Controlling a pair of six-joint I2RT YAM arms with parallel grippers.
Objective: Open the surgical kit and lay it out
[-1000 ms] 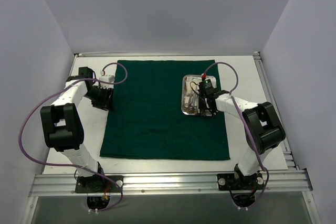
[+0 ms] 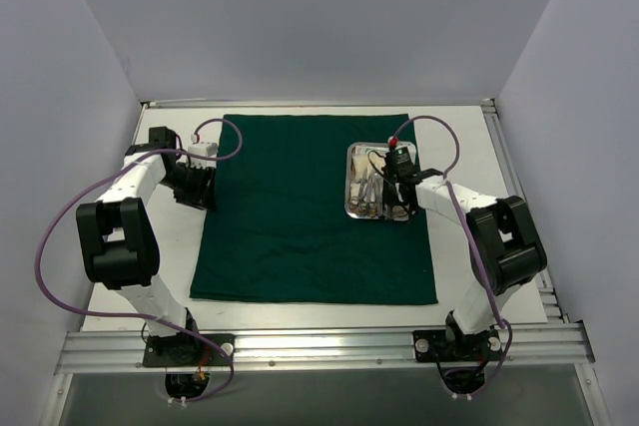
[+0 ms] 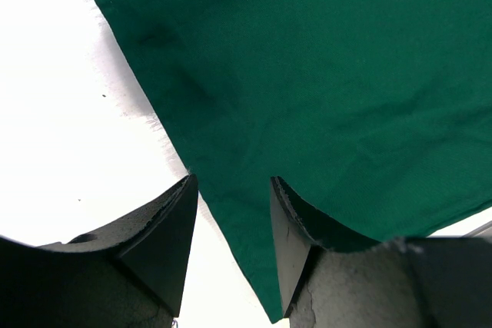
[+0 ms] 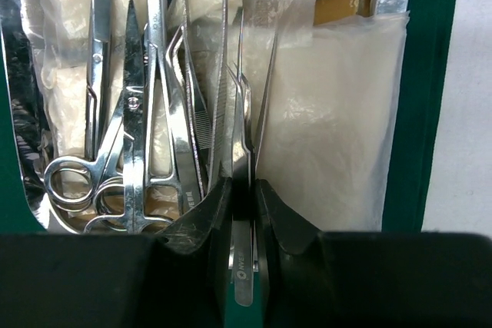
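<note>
The surgical kit is a metal tray (image 2: 351,197) on a green cloth (image 2: 290,246), holding scissors (image 4: 132,128), forceps, tweezers (image 4: 243,259) and clear packets (image 4: 330,113). My right gripper (image 2: 397,197) is over the tray's right part; in the right wrist view its fingertips (image 4: 229,193) close in around the dark tweezers, and whether they grip it firmly is unclear. My left gripper stands open at the cloth's left edge, nothing between its fingers.
The cloth is bare left of the tray and in front of it. White table strips (image 2: 469,147) run along both sides. Grey walls enclose the workspace.
My right arm and gripper have shifted slightly to the right over the tray. The left arm has not moved.
</note>
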